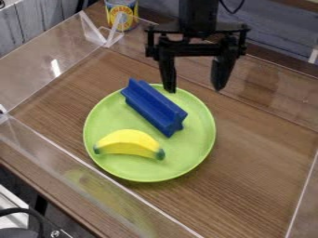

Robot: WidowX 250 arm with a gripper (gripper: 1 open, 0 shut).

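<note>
My black gripper [195,69] hangs over the back middle of the wooden table, open, with nothing between its two fingers. Below and left of it, a green plate [189,149] holds a blue block [154,106], lying diagonally toward the back, and a yellow banana [129,144] near its front left.
A can [121,16] stands at the back left edge. Clear walls border the wooden surface on the left and back. The right side of the table [255,167] is bare. A black cable shows at the lower left corner.
</note>
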